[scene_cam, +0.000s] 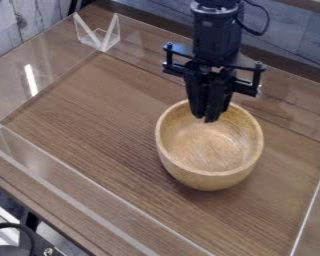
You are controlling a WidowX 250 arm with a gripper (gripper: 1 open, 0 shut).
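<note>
A wide, cream-coloured bowl (208, 155) stands on the wooden table, right of centre. The black gripper (207, 100) hangs upright over the bowl's back part, its fingers pointing down at or just inside the far rim. Whether the fingers touch the rim, and how far apart they stand, is hard to make out.
Bare wooden table (83, 130) spreads to the left and front of the bowl. A small clear plastic bracket (93, 32) sits at the back left. A grey wall runs along the back, and a black cable or part (5, 238) shows at the bottom left corner.
</note>
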